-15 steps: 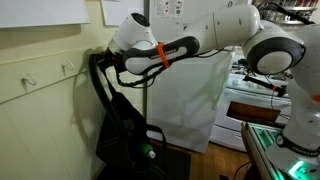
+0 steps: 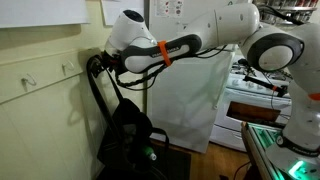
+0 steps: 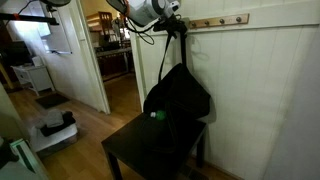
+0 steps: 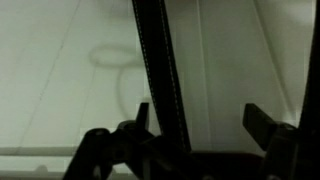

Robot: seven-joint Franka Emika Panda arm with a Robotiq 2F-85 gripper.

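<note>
Near the wall rail, my gripper (image 2: 103,66) is at the top of a black bag's strap (image 2: 98,92). The black bag (image 3: 180,92) hangs low from it, over or against a dark low table, as exterior view 2 shows. In the wrist view the fingers (image 4: 262,125) of my gripper stand apart. A stitched black strap (image 4: 160,60) runs down between them, nearer the left one. Dark material at the right edge looks like another strand. Whether the strap rests on a hook is hidden by the gripper.
Bare hooks show along the rail, including one hook (image 2: 68,67) to the left in exterior view 1 and another hook (image 3: 221,20) in exterior view 2. A black table (image 3: 125,150) stands below. Wall is close to the gripper; on the floor (image 3: 85,130) to the left of the table is a white box with clothes on it in exterior view 2.
My arm has shifted slightly left towards the rail in exterior view 1. The strap's strands now look more spread apart below the gripper; the bag stays low.
</note>
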